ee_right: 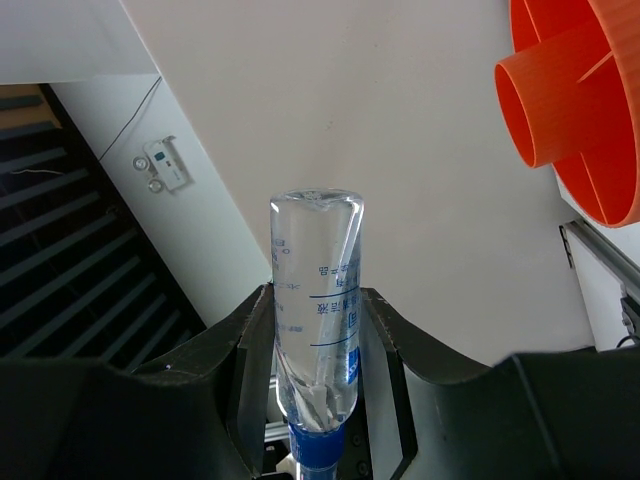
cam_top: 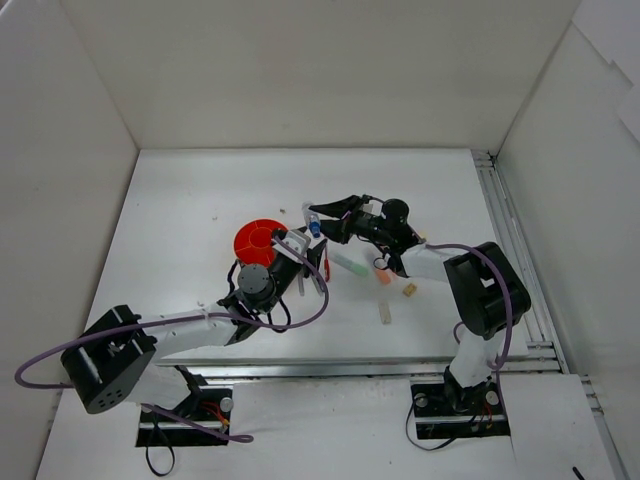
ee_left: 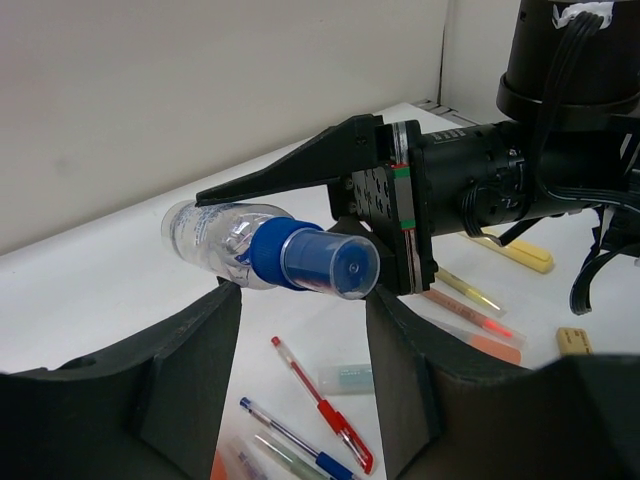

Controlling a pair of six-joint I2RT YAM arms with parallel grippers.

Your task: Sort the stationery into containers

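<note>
A clear bottle with a blue top is held sideways by my right gripper [cam_top: 328,216], which is shut on it; in the right wrist view the bottle [ee_right: 316,300] fills the space between the fingers. My left gripper is part open just below and around the bottle's blue end, apparently not gripping it. On the table lie a red pen [ee_left: 321,401], a blue pen [ee_left: 294,437], a yellow highlighter [ee_left: 517,250] and several other pens and sticks. A red divided round container [cam_top: 261,243] stands left of the grippers.
A small tan block [ee_left: 573,340] lies at the right. The white table [cam_top: 180,230] is largely clear at the left and back, bounded by walls and a metal rail [cam_top: 510,230] at the right edge.
</note>
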